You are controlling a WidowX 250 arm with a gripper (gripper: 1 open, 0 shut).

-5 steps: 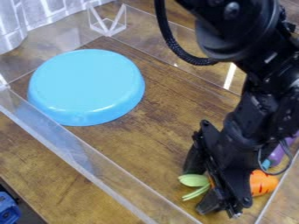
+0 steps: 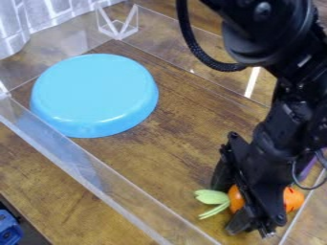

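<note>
My black gripper [image 2: 238, 196] is low at the lower right of the camera view, down around an orange toy carrot [image 2: 289, 199] with a green top [image 2: 212, 199] that sticks out to the left between the fingers. The arm hides much of the carrot, and whether the fingers grip it is hard to tell.
A blue round dish [image 2: 94, 94], upside down or lidded, lies at the upper left inside clear plastic walls [image 2: 90, 182] on the wooden surface [image 2: 160, 153]. A small blue object [image 2: 6, 227] is outside at the lower left. The middle of the wooden surface is clear.
The gripper and arm have shifted very slightly, with little other visible change around the carrot.
</note>
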